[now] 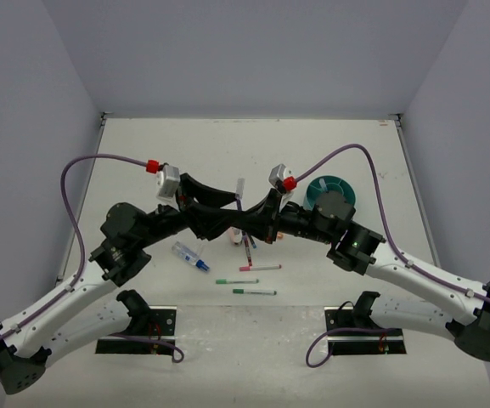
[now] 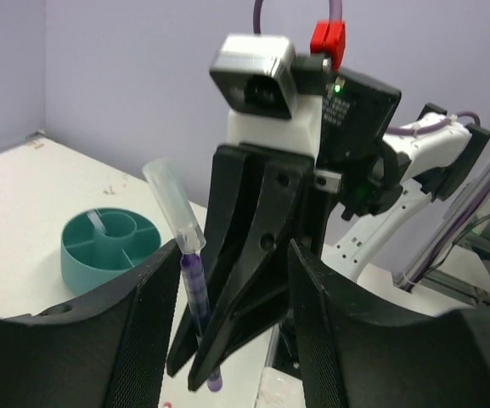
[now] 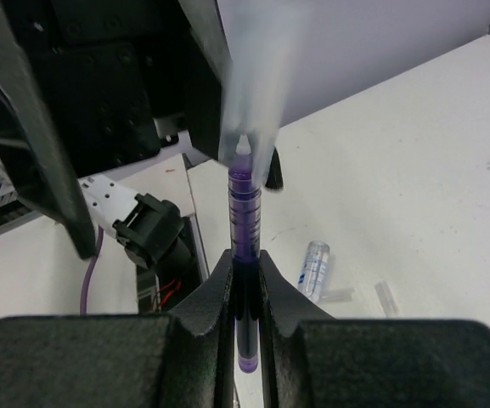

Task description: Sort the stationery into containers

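A purple-bodied pen with a translucent cap stands nearly upright, tilted a little, between the two arms. My right gripper is shut on its purple body, and the pen's lower end sticks out below the fingers. In the left wrist view my left gripper has its fingers spread wide, one either side of the pen and of the right gripper's fingers. The teal divided container stands behind the right arm; a translucent piece shows in it.
On the table lie a blue-capped bottle, a red-capped marker, two green-capped markers and several pens under the grippers, partly hidden. The back of the table is clear.
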